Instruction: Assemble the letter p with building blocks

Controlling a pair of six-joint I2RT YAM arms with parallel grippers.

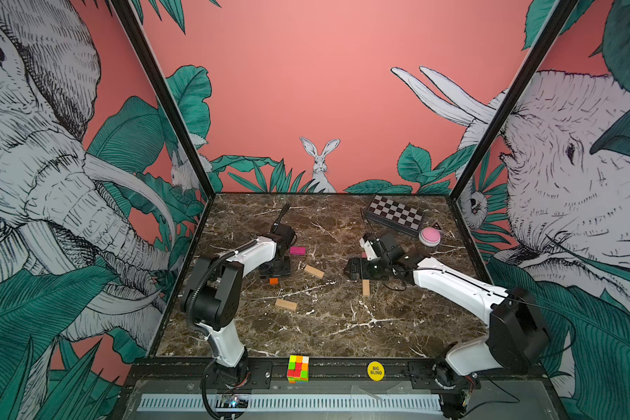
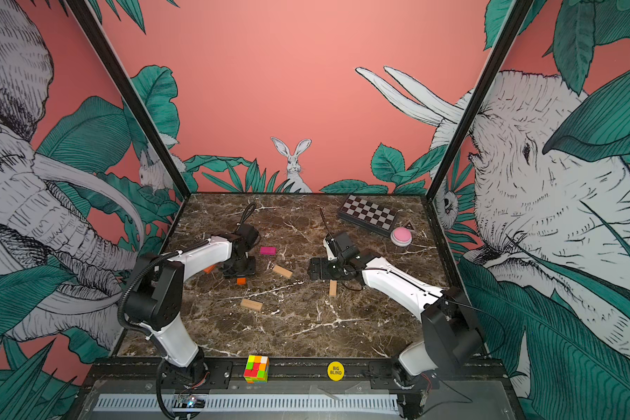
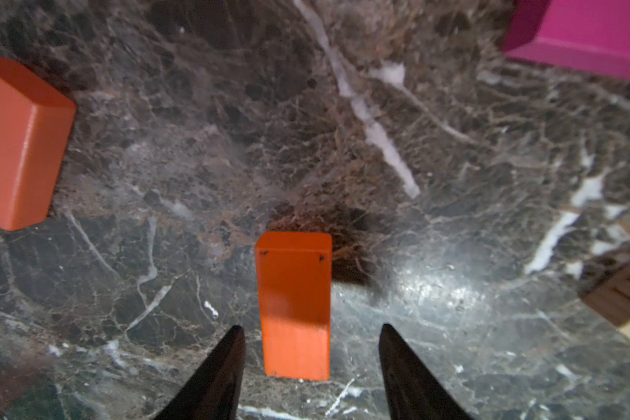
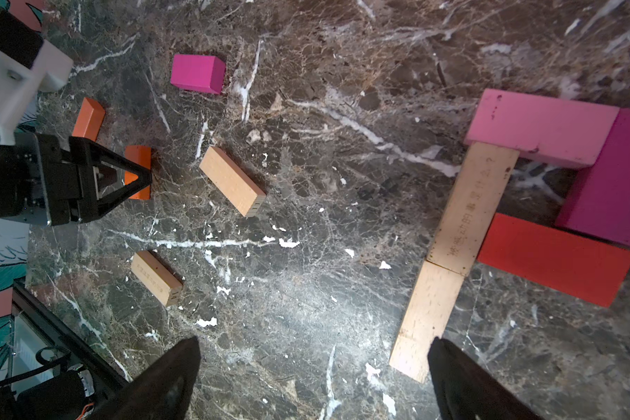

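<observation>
In the right wrist view, a p shape lies flat: two wooden blocks (image 4: pixel 427 315) end to end, a pink block (image 4: pixel 542 127) across the top, a purple block (image 4: pixel 612 178) down the right and a red block (image 4: pixel 556 259) below. My right gripper is open over the table beside the wooden stem, empty. The left gripper stands part open above an orange block (image 3: pixel 295 308), whose near end lies between the fingertips in the left wrist view; whether they touch it cannot be told. Another orange block (image 3: pixel 21 140) lies at upper left there.
Loose on the table are a magenta block (image 4: pixel 197 73) and two wooden blocks, one central (image 4: pixel 232 180) and one nearer the front (image 4: pixel 156 278). A checkered box (image 1: pixel 395 213) and a pink round button (image 1: pixel 429 236) sit at the back right. At the front middle, a colourful cube and a round yellow badge sit on the ledge.
</observation>
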